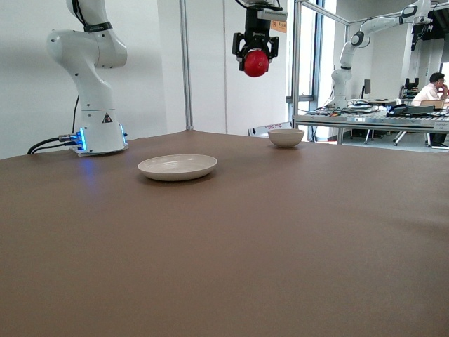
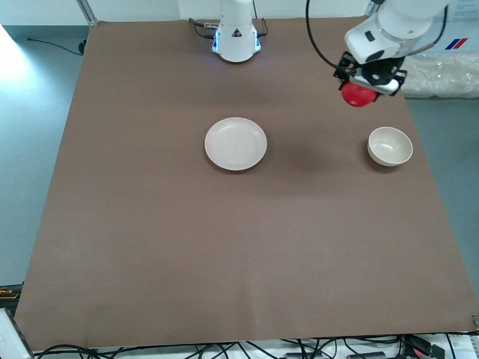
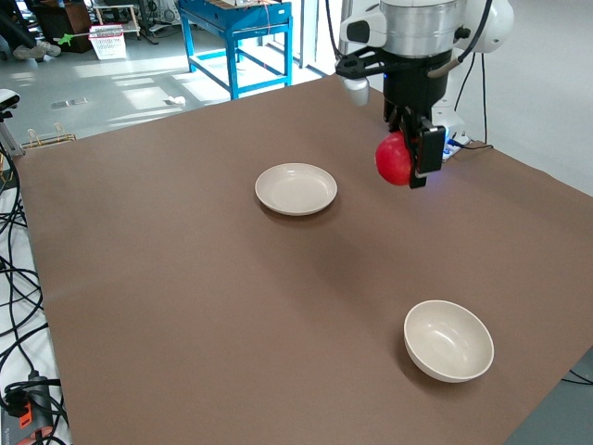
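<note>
My gripper (image 1: 255, 56) is shut on a red ball (image 1: 256, 64), held in the air at the far right of the table, above and behind the white bowl (image 1: 285, 138). In the left view the gripper (image 2: 367, 86) and ball (image 2: 358, 95) are at the top right; in the right view the ball (image 3: 394, 159) hangs from the black fingers. A white plate (image 2: 236, 143) lies mid-table, left of the bowl (image 2: 390, 146), which is empty, as is the plate.
The brown table (image 2: 224, 247) is otherwise bare. The arm's white base (image 2: 236, 37) stands at the back edge. Cables run along the near edge in the left view, outside the tabletop.
</note>
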